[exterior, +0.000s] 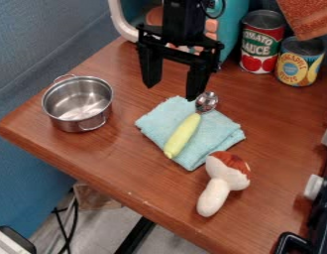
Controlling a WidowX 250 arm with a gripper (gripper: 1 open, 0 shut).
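Note:
The black gripper (174, 74) hangs open over the upper middle of the wooden table (140, 179), fingers spread, with no object seen between them. Below it a folded light blue cloth (219, 133) bears a pale yellow oblong object (182, 135) lying diagonally, with a metal spoon-like piece (206, 101) at its upper end. A steel pot (76, 107) stands to the left. At the lower right of the cloth lies a white and brown plush object (219, 185).
A sauce can (261, 45) and a yellow-label can (300, 65) stand at the back right beside an orange towel (309, 18). A teal bin (127, 20) is behind the arm. Black equipment (318, 218) lines the right edge.

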